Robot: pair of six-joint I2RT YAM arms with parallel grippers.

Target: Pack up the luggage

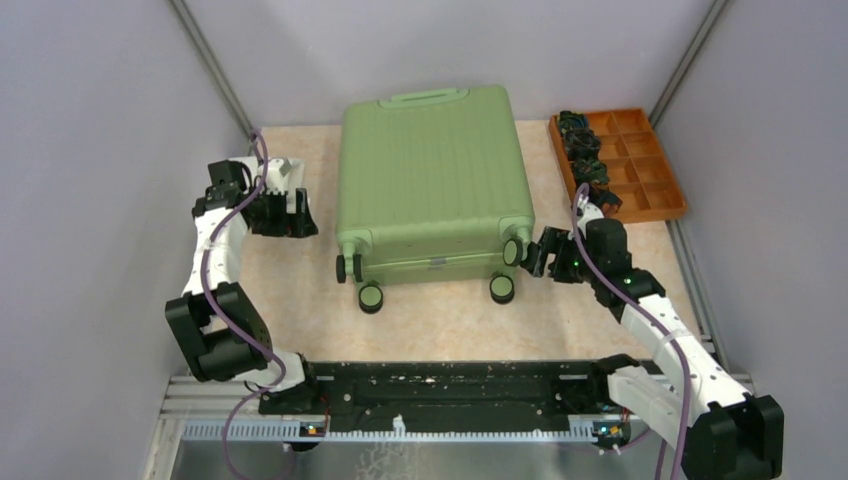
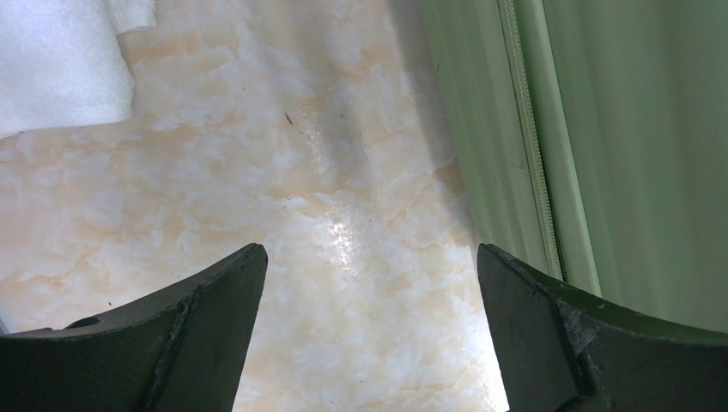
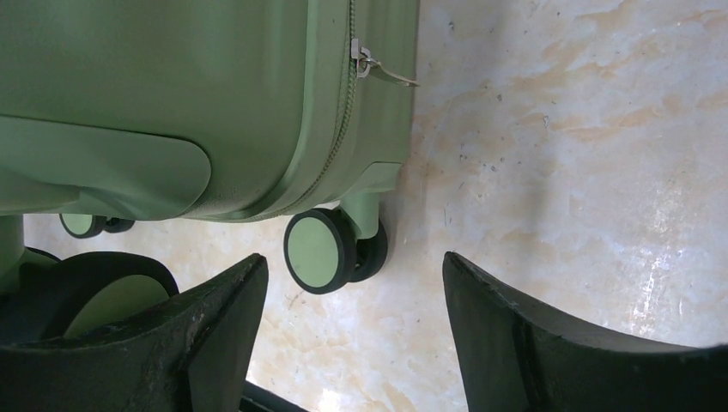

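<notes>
A green hard-shell suitcase (image 1: 430, 175) lies closed on the table, its wheels toward the front. My left gripper (image 1: 298, 226) stands open left of it; the left wrist view shows the suitcase's zipped side (image 2: 524, 137) beside the empty fingers. My right gripper (image 1: 540, 255) is open at the front-right corner, close by a wheel. In the right wrist view a zipper pull (image 3: 367, 64) hangs on the side, and three wheels show beyond the fingers.
An orange compartment tray (image 1: 645, 170) at the back right holds several dark bundles. A white cloth (image 2: 60, 69) lies at the left. The front strip of the table (image 1: 430, 335) is clear.
</notes>
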